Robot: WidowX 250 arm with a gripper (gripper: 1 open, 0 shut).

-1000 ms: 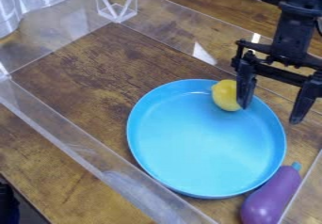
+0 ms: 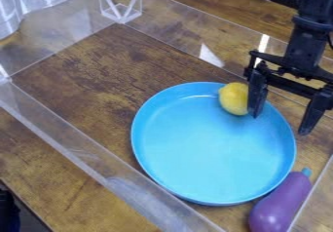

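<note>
A light blue plate [image 2: 208, 148] sits on the wooden surface, with a round yellow object [image 2: 235, 96] at its back right edge. My black gripper [image 2: 281, 105] is open at the upper right, its left finger by the yellow object's right side, its right finger out past the plate's rim. Whether it touches the yellow object I cannot tell. A purple eggplant-shaped object [image 2: 281, 202] lies at the lower right beside the plate.
Clear plastic walls [image 2: 78, 138] border the wooden area. The wood [image 2: 92, 70] left of the plate is bare.
My gripper has dipped slightly since, staying beside the yellow object. The plate and objects look unmoved.
</note>
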